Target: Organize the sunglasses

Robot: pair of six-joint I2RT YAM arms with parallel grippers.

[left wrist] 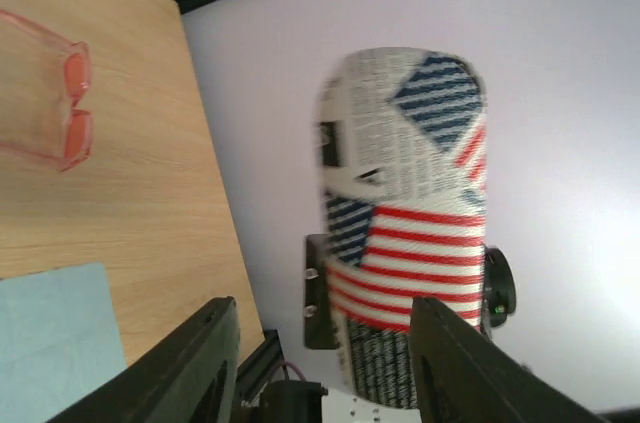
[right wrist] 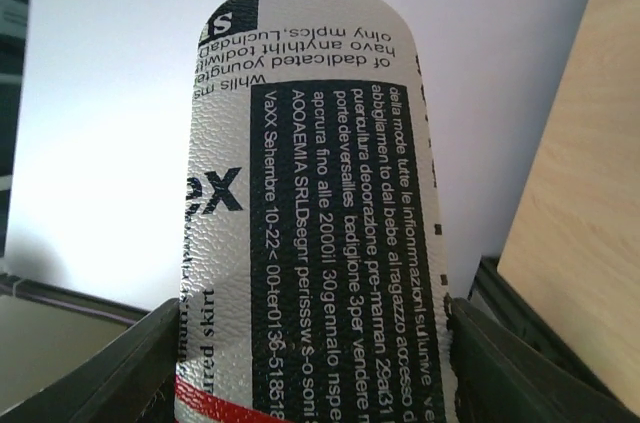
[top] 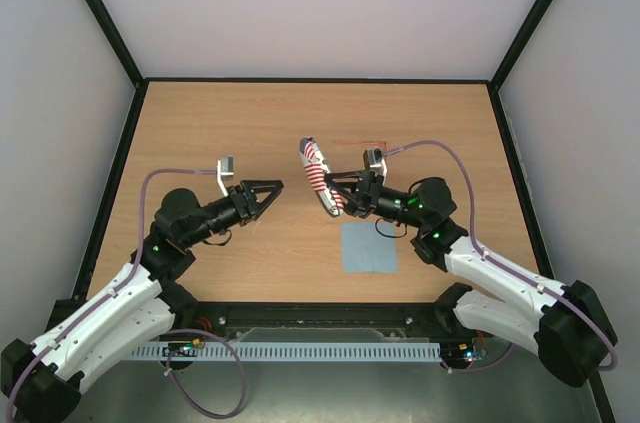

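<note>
The glasses case (top: 312, 168), printed with flags and newsprint, hangs over the table, held on its right side by my right gripper (top: 336, 193). In the right wrist view the case (right wrist: 320, 193) fills the space between the fingers. Left of it and clear of it, my left gripper (top: 274, 194) stands open, nothing between its fingers. From the left wrist the case (left wrist: 410, 253) appears beyond the fingertips, its lid seemingly shut. Red-framed sunglasses (left wrist: 76, 103) lie on the table, partly hidden by the right arm from above.
A light blue cloth (top: 368, 248) lies flat near the front, right of centre. The wooden table (top: 210, 123) is bare along the back and left. Both arms reach in from the front corners.
</note>
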